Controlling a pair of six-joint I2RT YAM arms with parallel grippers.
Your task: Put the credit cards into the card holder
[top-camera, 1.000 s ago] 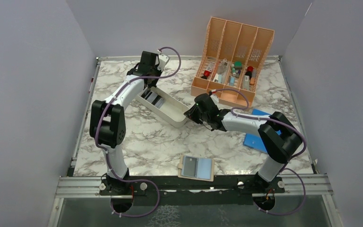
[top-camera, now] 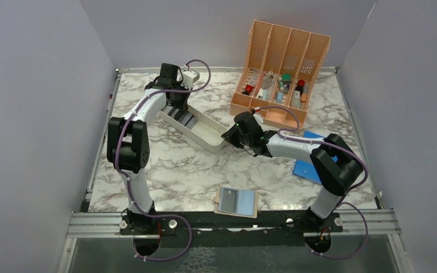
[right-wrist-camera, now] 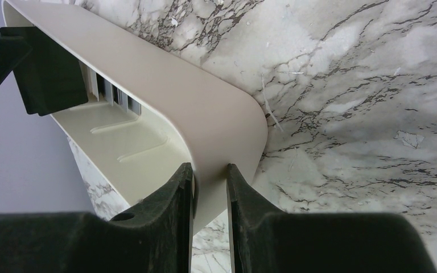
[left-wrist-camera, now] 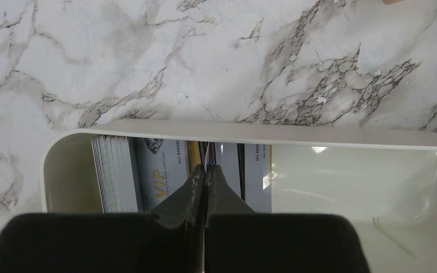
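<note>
The long cream box [top-camera: 209,135] lies slantwise at mid-table. Cards [left-wrist-camera: 162,170] stand in its left part: a tight white-edged stack, a grey VIP card and more grey cards leaning right. My left gripper is shut, its tips down among these cards; a thin pale edge shows at the tips, but whether it is pinched is unclear. My right gripper is shut on the box's near end wall, one finger inside and one outside. The open card holder [top-camera: 236,202], with grey and light blue panels, lies at the table's front edge.
An orange compartment case [top-camera: 289,51] full of small bottles stands open at the back right. A blue flat item [top-camera: 307,170] lies partly under the right arm. Bare marble separates the box from the card holder.
My left gripper has shifted a little left along the box and now sits lower over the cards. The right arm and the box have stayed in place.
</note>
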